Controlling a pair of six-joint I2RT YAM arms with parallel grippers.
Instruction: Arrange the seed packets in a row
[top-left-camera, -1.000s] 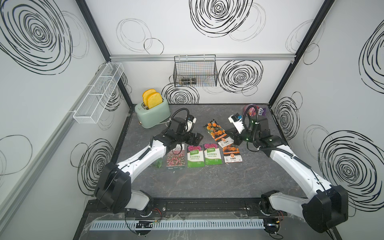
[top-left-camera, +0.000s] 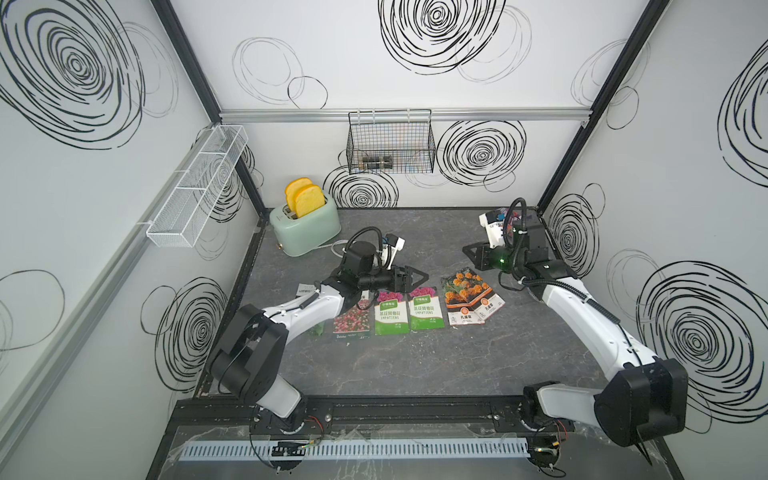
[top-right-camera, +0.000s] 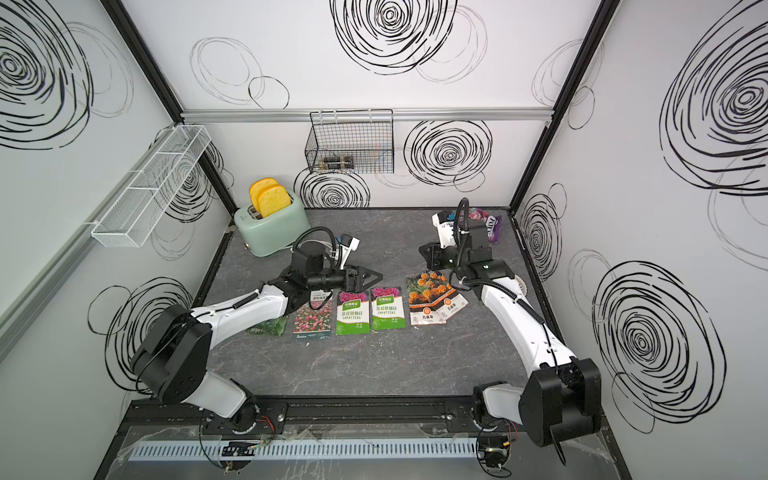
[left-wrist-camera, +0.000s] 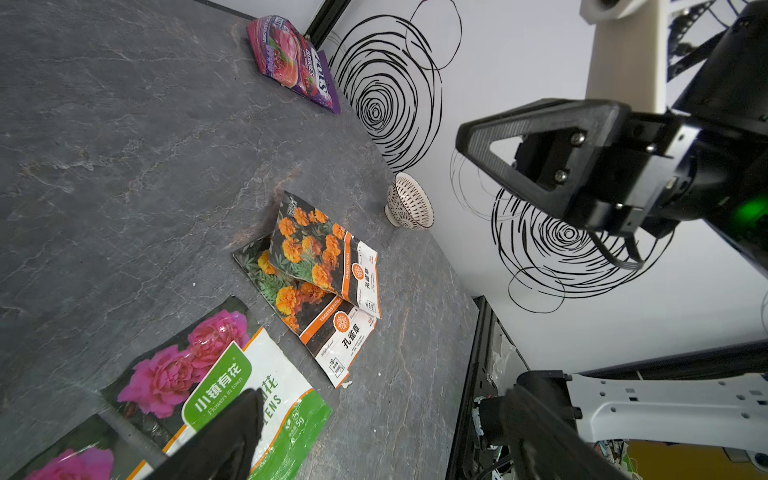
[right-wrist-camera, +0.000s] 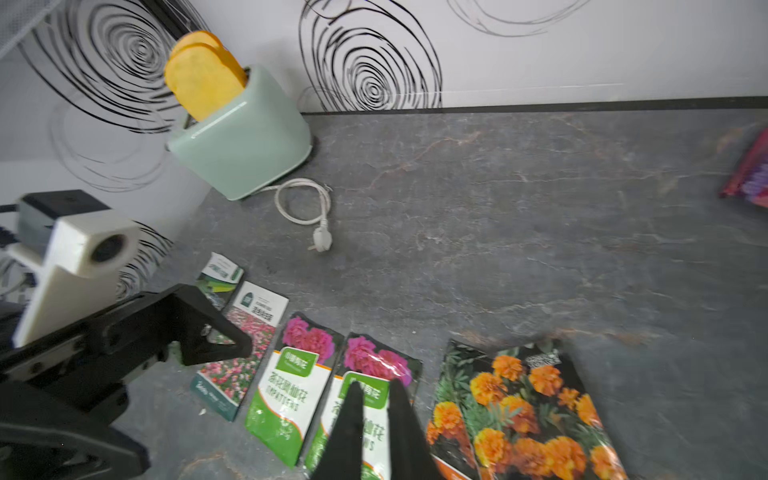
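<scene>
Two orange marigold packets overlap at the right end of the row: the upper packet (left-wrist-camera: 332, 254) lies slanted across the lower packet (left-wrist-camera: 345, 340). To their left lie two pink-flowered impatiens packets (top-right-camera: 353, 316) (top-right-camera: 389, 312), then a red-flowered packet (top-right-camera: 313, 316) and a green packet (top-right-camera: 268, 326) largely covered by my left arm. My left gripper (top-left-camera: 414, 278) is open and empty above the impatiens packets. Behind and above the marigold packets, clear of them, is my right gripper (top-left-camera: 473, 254). Its blurred fingers (right-wrist-camera: 345, 436) stand slightly apart, with nothing visible between them.
A green toaster (top-left-camera: 305, 228) with a white cord and plug (right-wrist-camera: 321, 237) stands at the back left. In the back right corner lies a purple pouch (left-wrist-camera: 289, 60), and a small patterned cup (left-wrist-camera: 409, 201) is by the right wall. The back middle and front table are bare.
The upper marigold packet has gone from hanging near the right gripper to lying on the lower one, farther right. My right gripper dropped this upper packet, and it landed slanted across the lower marigold packet. The left gripper has moved slightly right and now looks more open.
</scene>
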